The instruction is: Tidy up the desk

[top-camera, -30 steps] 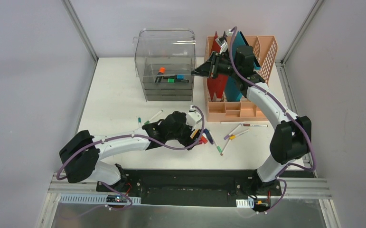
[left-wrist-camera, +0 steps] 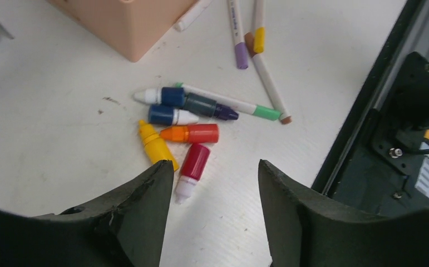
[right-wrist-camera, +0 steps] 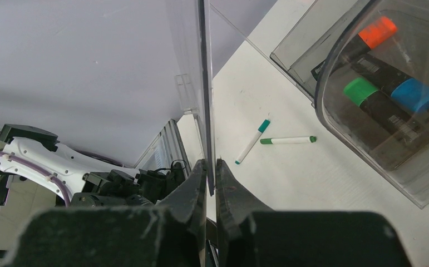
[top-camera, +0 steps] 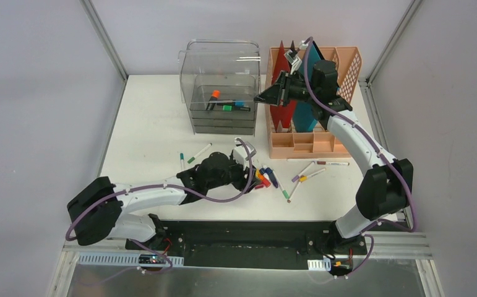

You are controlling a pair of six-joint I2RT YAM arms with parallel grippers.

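A clear box (top-camera: 220,124) holds markers with orange, blue and green caps (right-wrist-camera: 359,90). My right gripper is shut on the box's clear lid (right-wrist-camera: 203,89), held near its edge above the box. My left gripper is open over the front desk, empty, short pens lying beyond its fingertips: red (left-wrist-camera: 192,169), yellow (left-wrist-camera: 157,146), orange-red (left-wrist-camera: 198,133) and navy (left-wrist-camera: 206,105). Several slim white markers (left-wrist-camera: 267,83) lie to the right, others (right-wrist-camera: 287,140) left of them.
A peach organizer (top-camera: 297,146) with red and blue folders stands at the back right, behind the right arm. The desk's left part is largely clear; its front edge borders a dark rail.
The box and lid have shifted slightly right with my right gripper. My left gripper has moved slightly left and toward the desk's front.
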